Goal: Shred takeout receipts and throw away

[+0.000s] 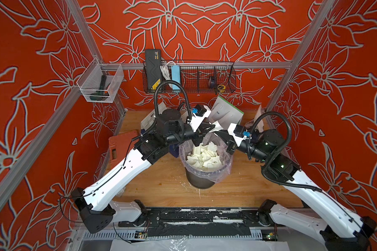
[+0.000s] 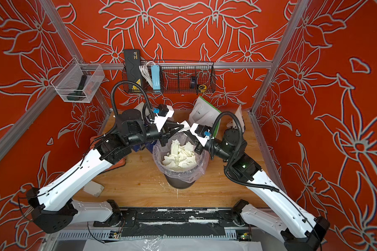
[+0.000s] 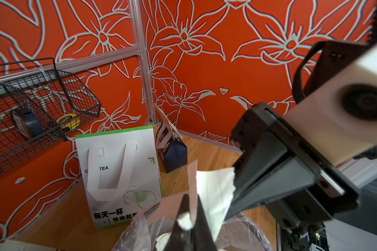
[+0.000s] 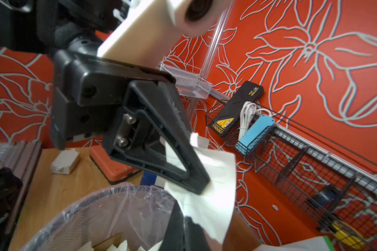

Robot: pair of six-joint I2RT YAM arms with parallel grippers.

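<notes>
A white paper receipt (image 3: 213, 196) is stretched between my two grippers above the lined bin. My left gripper (image 1: 208, 127) is shut on the paper from the left, my right gripper (image 1: 220, 133) shut on it from the right, their tips close together. In the right wrist view the paper (image 4: 215, 184) hangs beside the left fingers. Below, the bin's plastic liner (image 1: 226, 167) surrounds a heap of torn paper pieces (image 1: 203, 156).
Paper bags (image 1: 224, 110) stand at the back behind the bin. A wire basket (image 1: 196, 79) hangs on the back wall, a clear bin (image 1: 99, 90) at the left. An orange case (image 1: 119, 146) lies left. The table front is fairly clear.
</notes>
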